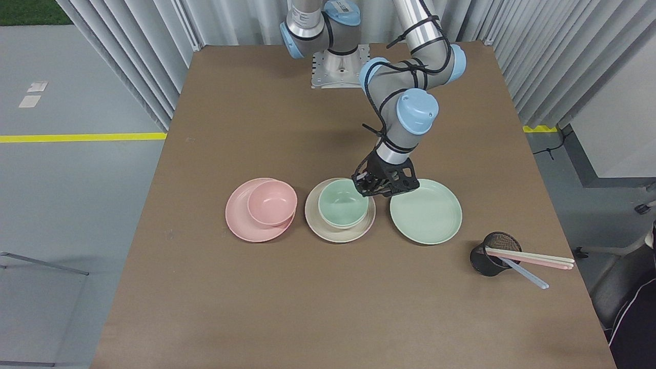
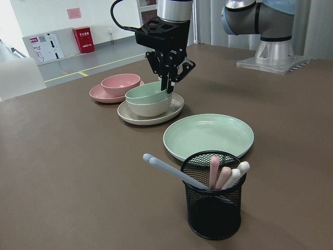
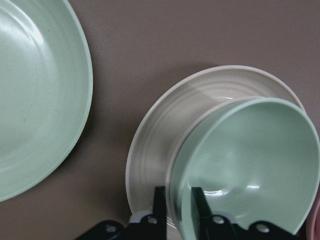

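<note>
My gripper [image 2: 170, 83] is down at the right rim of a green bowl [image 1: 342, 202], a finger on each side of the rim; whether it is tight on it I cannot tell. The green bowl sits in a white bowl [image 2: 148, 109], which stands on a white plate [image 3: 152, 145]. In the front view a green plate [image 1: 425, 212] lies to their right, and a pink bowl [image 1: 271, 201] on a pink plate [image 1: 244, 228] to their left.
A black mesh cup [image 2: 213, 219] with several chopsticks stands at the table's right side. The base of my own arm [image 1: 340, 67] is at the back. The front of the table [image 1: 344, 307] is clear.
</note>
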